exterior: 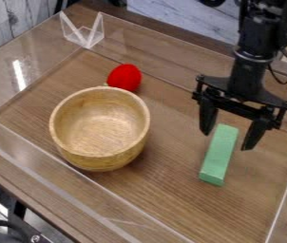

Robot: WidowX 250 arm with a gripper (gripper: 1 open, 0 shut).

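Observation:
My gripper point(244, 126) is low over the right side of the table, its dark fingers open and spread apart above and around the upper end of a green block point(216, 161). The elongated green block lies flat on the wooden table point(133, 204). Whether the fingers touch it is hard to tell.
A large yellow bowl point(70, 128) stands at the left centre. A red rounded object point(124, 78) lies behind it. A small clear or white item point(82, 28) is at the back left. The front and left edges of the table are clear.

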